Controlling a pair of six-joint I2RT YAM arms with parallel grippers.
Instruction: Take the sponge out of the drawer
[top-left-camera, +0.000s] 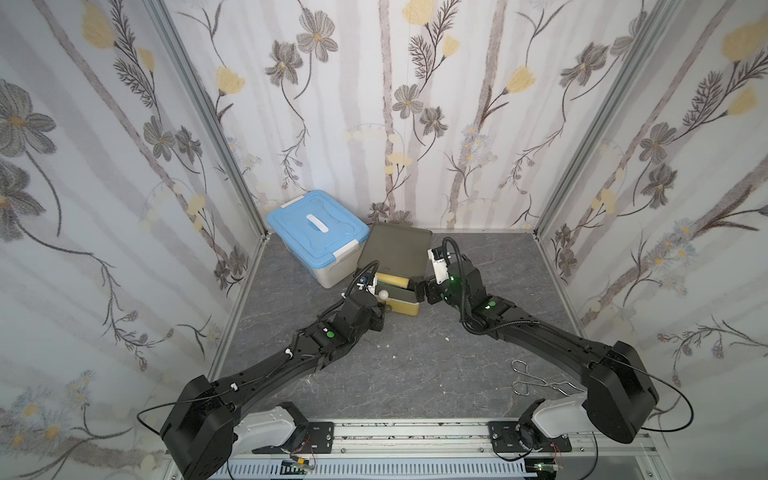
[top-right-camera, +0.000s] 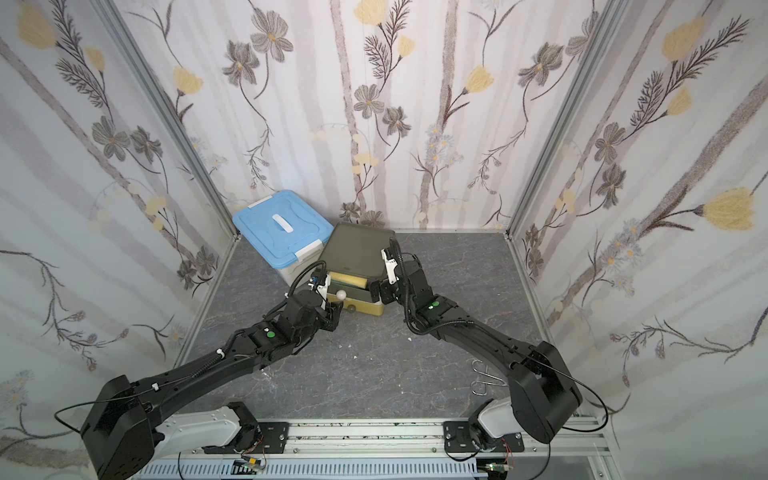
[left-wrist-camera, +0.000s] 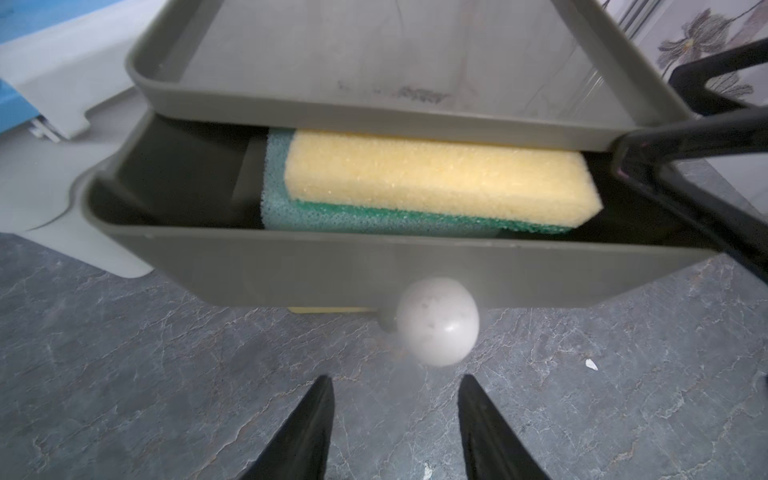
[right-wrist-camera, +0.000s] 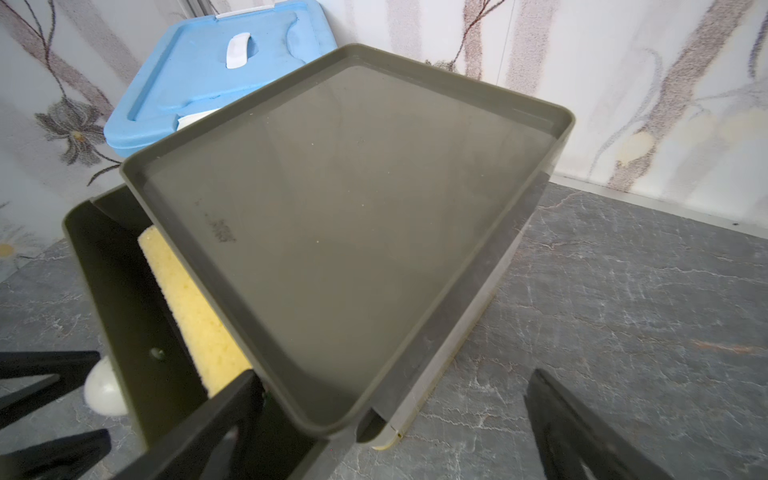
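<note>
The olive drawer unit (right-wrist-camera: 344, 192) has its drawer (left-wrist-camera: 336, 268) pulled out, its round white knob (left-wrist-camera: 437, 320) facing front. A yellow sponge with green scourer (left-wrist-camera: 432, 172) lies inside atop a blue-grey one (left-wrist-camera: 276, 184), both partly under the unit's top. My left gripper is open below and in front of the knob, nothing between its fingertips. My right gripper stands open at the drawer's right end and the unit's near corner.
A white box with blue lid (top-left-camera: 318, 228) stands at the back left. Metal tongs (top-left-camera: 544, 382) lie at the front right. The table (top-left-camera: 480, 376) is mostly clear in front and to the right.
</note>
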